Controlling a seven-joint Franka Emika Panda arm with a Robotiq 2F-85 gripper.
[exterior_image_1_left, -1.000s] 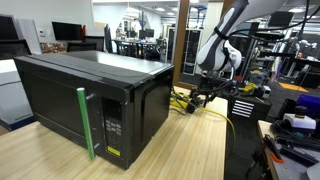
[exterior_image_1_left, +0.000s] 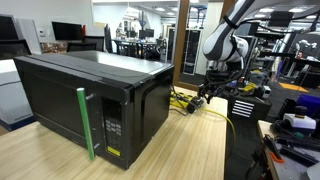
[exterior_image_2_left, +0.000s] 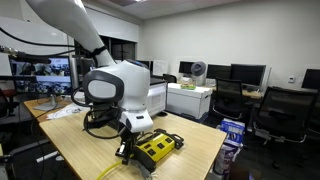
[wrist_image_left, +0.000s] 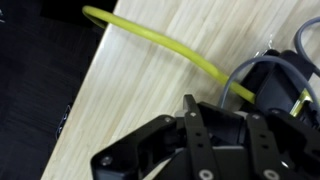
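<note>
My gripper points down at the far end of the table, with its dark fingers together at the bottom of the wrist view; nothing shows between them. Close by it lies a yellow and black object (exterior_image_2_left: 157, 147), partly hidden behind the gripper in the wrist view. A yellow cable (wrist_image_left: 165, 42) runs from near the fingers across the wood to the table edge. A grey cable (wrist_image_left: 287, 64) curves beside the black part at the right. Whether the fingers touch any of these I cannot tell.
A large black microwave (exterior_image_1_left: 95, 105) with a green strip (exterior_image_1_left: 85, 122) on its front fills the left of the table. Bare wood lies in front of it. Office chairs (exterior_image_2_left: 285, 105) stand beyond the table.
My arm and gripper have shifted slightly at the far end of the table. The microwave and the yellow cable look unmoved.
</note>
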